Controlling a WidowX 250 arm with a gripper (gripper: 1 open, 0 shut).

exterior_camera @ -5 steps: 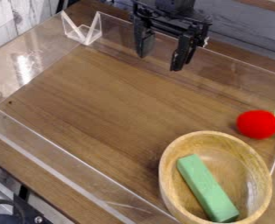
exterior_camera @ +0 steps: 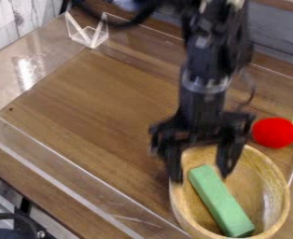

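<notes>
My dark gripper (exterior_camera: 199,149) is motion-blurred in the middle of the view, hanging over the back left rim of a round light bowl (exterior_camera: 273,187). It looks open, with nothing visible between its fingers. A green oblong block (exterior_camera: 220,201) lies inside the bowl at the lower right. A red round object (exterior_camera: 275,133) with something light green beside it lies at the right, behind the bowl.
The wooden table (exterior_camera: 87,121) is clear on the left and centre. Clear plastic walls run along its left side, with a small clear holder (exterior_camera: 90,33) at the back left corner.
My gripper has come from the back of the table toward the front, down to the bowl's back rim. The bowl, block and red object have not visibly moved.
</notes>
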